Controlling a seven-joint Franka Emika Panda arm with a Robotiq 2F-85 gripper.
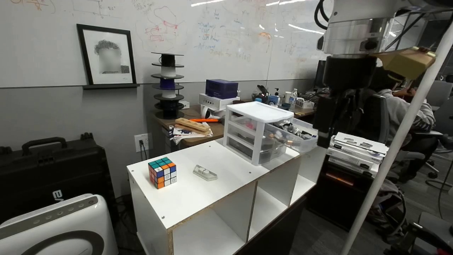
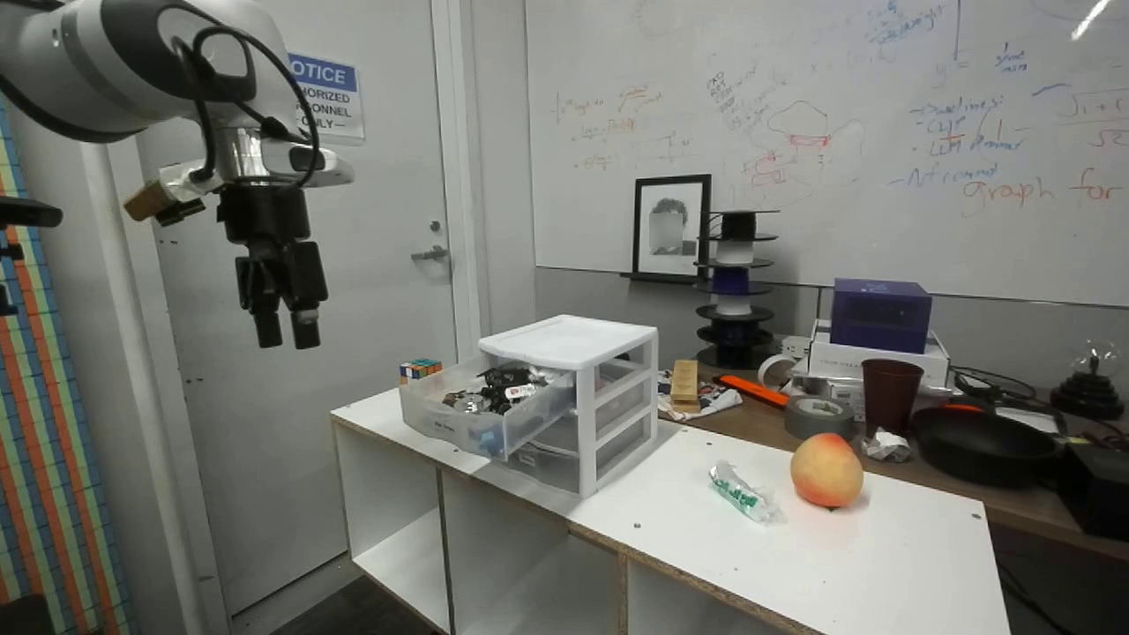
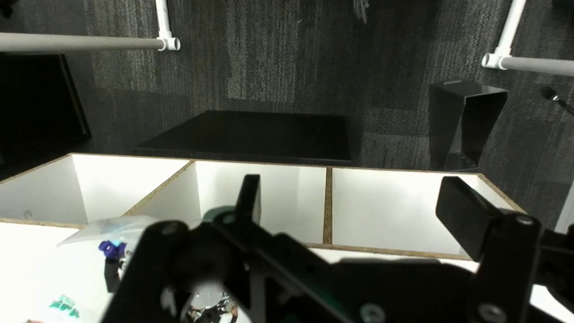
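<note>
My gripper (image 2: pixel 287 330) hangs in the air, fingers pointing down, well above the white shelf unit (image 2: pixel 910 571). In the wrist view its fingers (image 3: pixel 457 204) stand wide apart with nothing between them; the gripper is open. A white plastic drawer unit (image 2: pixel 568 337) rests on the shelf top. Its upper clear drawer (image 2: pixel 455 423) is pulled out and holds a jumble of small parts. A Rubik's cube (image 1: pixel 162 173) and a small clear-grey piece (image 1: pixel 205 172) lie on one end of the shelf top. At the other end are a peach (image 2: pixel 826 470) and a crumpled white-and-green wrapper (image 2: pixel 743 492).
Behind the shelf is a brown desk with a stack of spools (image 2: pixel 732 286), a purple box (image 2: pixel 880 314), a dark cup (image 2: pixel 891 393) and a black pan (image 2: pixel 984 443). A white pole (image 1: pixel 399 136) stands near the arm. Bare shelf top surrounds the cube.
</note>
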